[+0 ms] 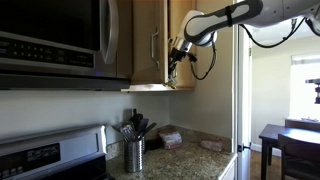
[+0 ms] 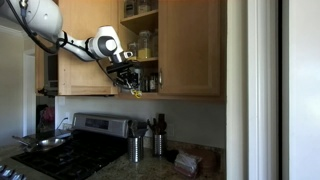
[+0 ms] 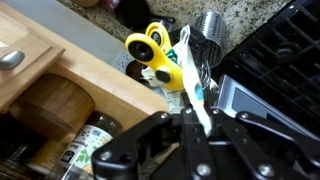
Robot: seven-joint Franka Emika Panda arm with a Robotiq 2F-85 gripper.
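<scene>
In the wrist view, my gripper is shut on a crinkled, whitish plastic packet (image 3: 188, 66). Against the packet shows a yellow piece with dark round openings (image 3: 152, 52); whether it is inside or only attached, I cannot tell. Exterior view 2 has the gripper (image 2: 133, 80) just in front of the open upper cabinet (image 2: 144, 23), near its lower shelf, with the packet hanging below the fingers. From exterior view 1, the gripper (image 1: 174, 72) appears beside the cabinet door (image 1: 146, 42), which hides the cabinet's inside.
Jars (image 2: 145, 45) fill the cabinet shelves; one labelled jar (image 3: 90, 145) is close to the gripper. Below are a utensil holder (image 1: 134, 155), a stove (image 2: 80, 150) and a wrapped packet (image 1: 171, 139) on the counter (image 1: 190, 163).
</scene>
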